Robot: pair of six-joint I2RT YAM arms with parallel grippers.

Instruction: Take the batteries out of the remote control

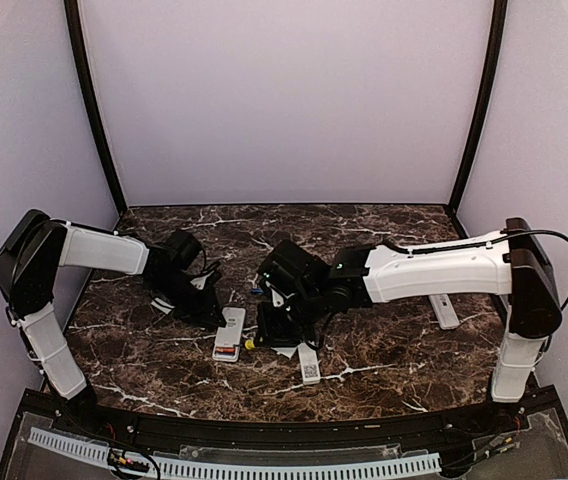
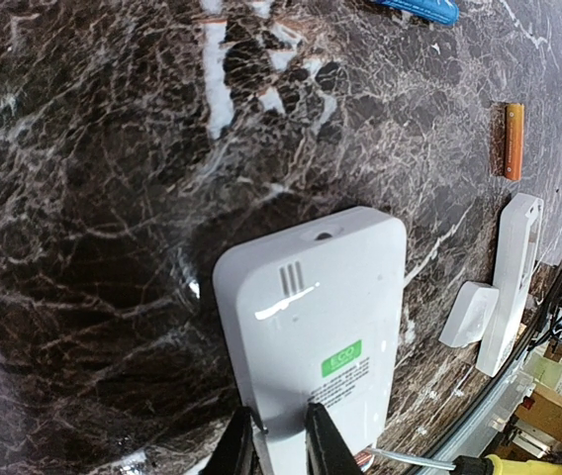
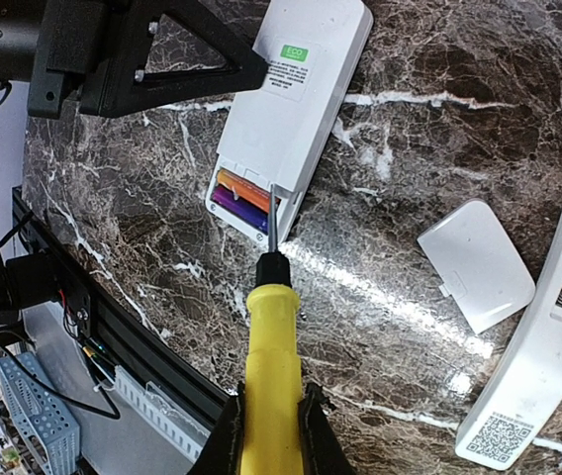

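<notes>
The white remote control (image 3: 296,104) lies on the dark marbled table, its battery compartment uncovered at the near end. Inside it are an orange battery (image 3: 246,185) and a purple battery (image 3: 239,206). My left gripper is shut on the remote control, its fingers low over the white casing. A screwdriver-like tool with a yellow handle (image 3: 273,332) is in my right gripper, which is shut on that handle. The tool's thin metal tip overlaps the compartment's right edge; whether it touches a battery is unclear.
A loose white cover (image 3: 479,262) lies right of the remote, beside another white remote (image 3: 504,401) with an open slot. An orange battery (image 2: 514,141) and a blue object (image 2: 429,8) lie farther off. Another white device (image 1: 444,310) rests at the far right.
</notes>
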